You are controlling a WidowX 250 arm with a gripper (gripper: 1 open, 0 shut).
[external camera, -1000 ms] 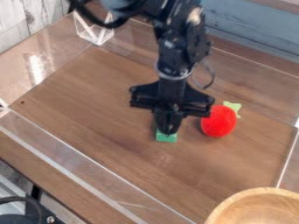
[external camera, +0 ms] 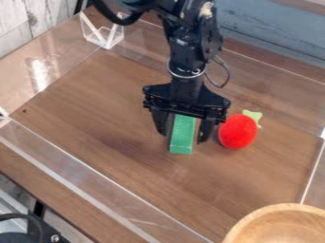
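Observation:
A black arm gripper hangs over a green block on the wooden table, its open fingers low on either side of the block's upper part. A red plush fruit with a green leaf lies just to the right of the gripper.
A tan bowl sits at the bottom right corner. A clear plastic holder stands at the back left. The left of the wooden table is clear, with clear edging along its sides.
The gripper rose, uncovering more of the green block. The red fruit looks unmoved.

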